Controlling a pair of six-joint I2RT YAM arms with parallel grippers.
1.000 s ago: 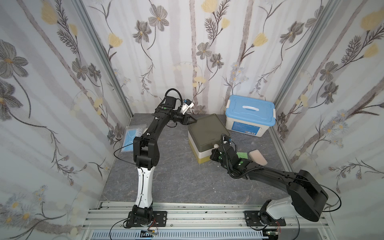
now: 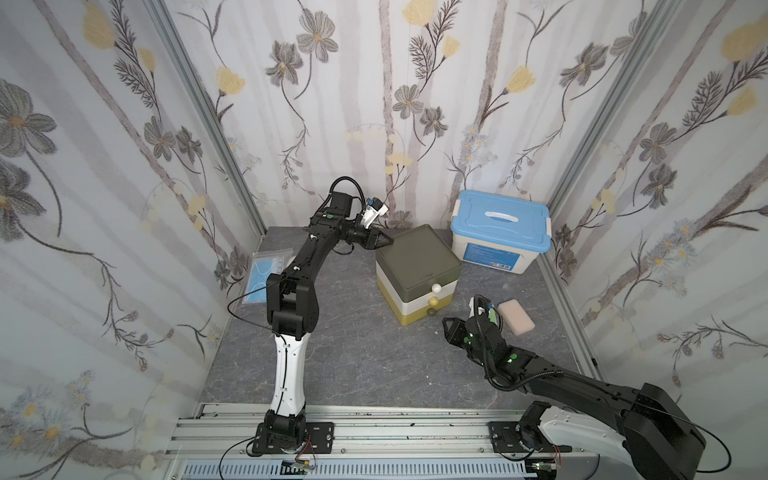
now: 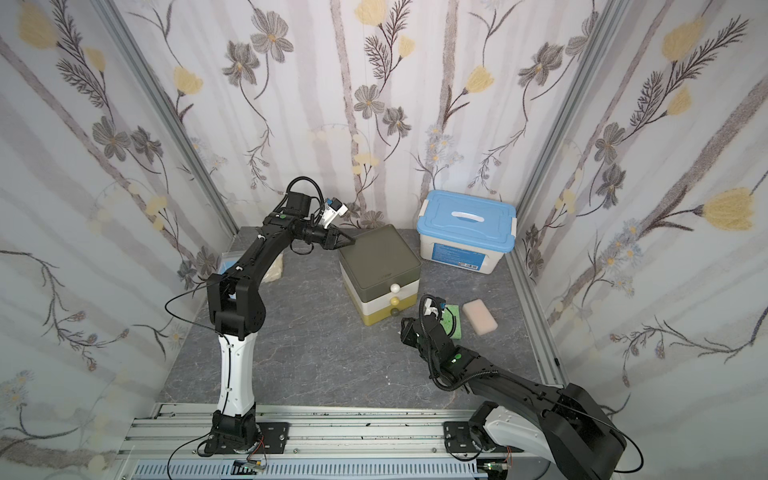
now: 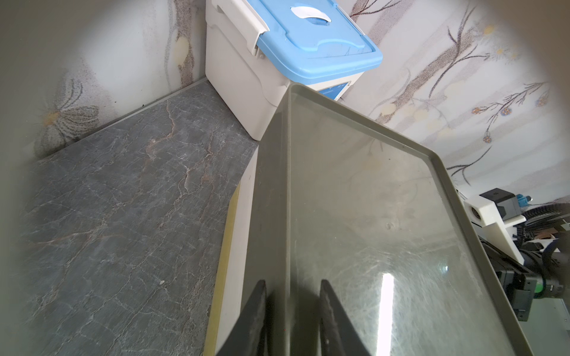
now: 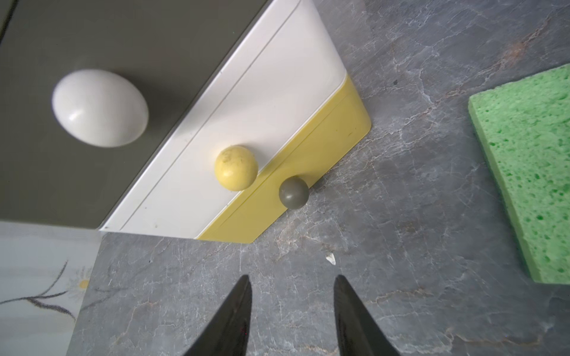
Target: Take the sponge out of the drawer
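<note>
The small cabinet (image 2: 418,261) has three drawers, dark olive, white and yellow, all pushed in. In the right wrist view their knobs are white (image 5: 101,108), yellow (image 5: 236,168) and dark (image 5: 294,192). At the back left my left gripper is shut on the cabinet's top edge, one finger on each side. My right gripper is part open in front of the knobs, with nothing between its fingers. A green sponge (image 5: 528,172) lies on the table right of the cabinet. Beside it is a pale pink sponge (image 3: 480,317).
A white storage box with a blue lid (image 2: 501,217) stands behind the cabinet, to the right. A clear packet with blue contents (image 2: 262,276) lies at the left. The table (image 2: 368,360) is bare in front of the cabinet.
My right gripper has backed off from the cabinet's front toward the front right, and the knobs have come into view. The left arm has stayed still.
</note>
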